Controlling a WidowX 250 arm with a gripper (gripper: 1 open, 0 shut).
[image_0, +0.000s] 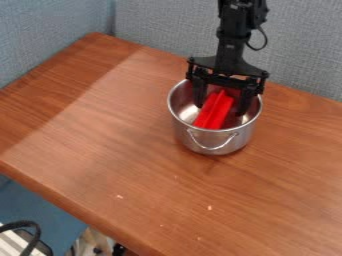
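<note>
A steel pot with a wire handle stands toward the back right of the wooden table. Inside it a red elongated object lies tilted. My black gripper reaches down into the pot's mouth over the red object's upper end, its fingers on either side of the pot's interior. Whether it is shut on the red object I cannot tell.
Grey padded walls border the table at the back and left. The left and front of the table are clear. Cables show at the lower left corner, off the table.
</note>
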